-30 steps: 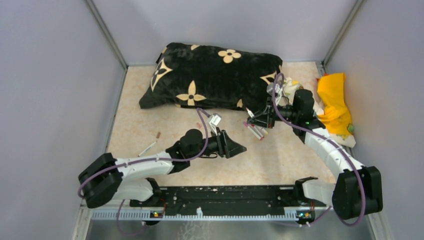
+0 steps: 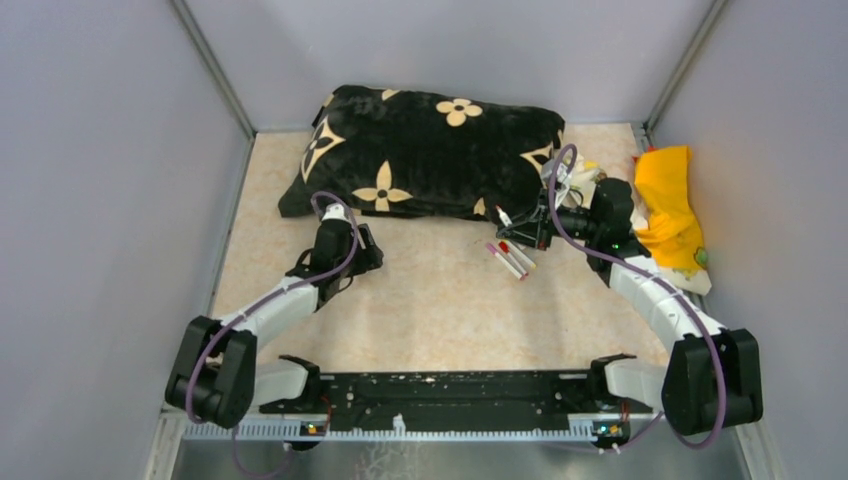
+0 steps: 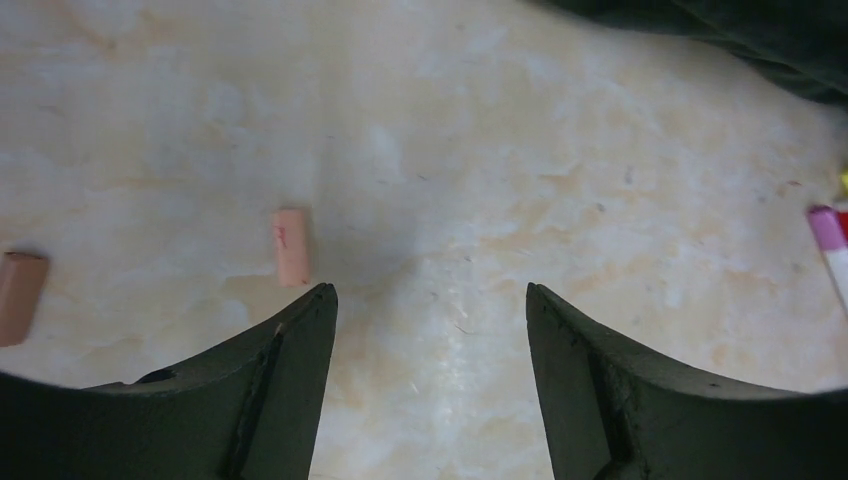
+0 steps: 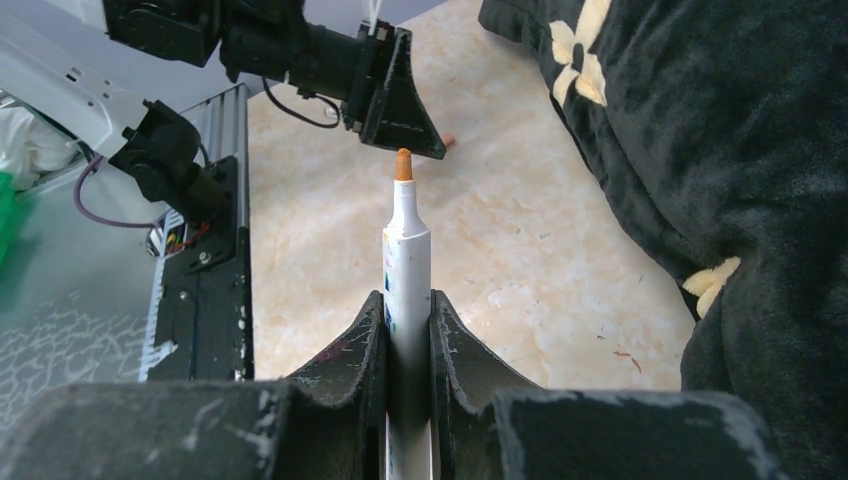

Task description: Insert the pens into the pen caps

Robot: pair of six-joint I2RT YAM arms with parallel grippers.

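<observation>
An uncapped white pen with an orange-brown tip stands upright in my right gripper, which is shut on its barrel. In the left wrist view a small salmon-coloured cap lies loose on the table, just beyond the left finger. A browner cap lies at that view's left edge. My left gripper is partly open over the table, its fingers apart with nothing between them. From above, the left gripper is well left of the pen-holding right gripper; the arm hides the caps there.
Several capped pens lie together just below the right gripper. A big black flowered cushion fills the back. Yellow cloth lies at the right wall. The middle front of the table is clear.
My left gripper has swung left and back, from near the table's middle toward the cushion's left part, covering the caps from above. The right arm with its pen has hardly moved.
</observation>
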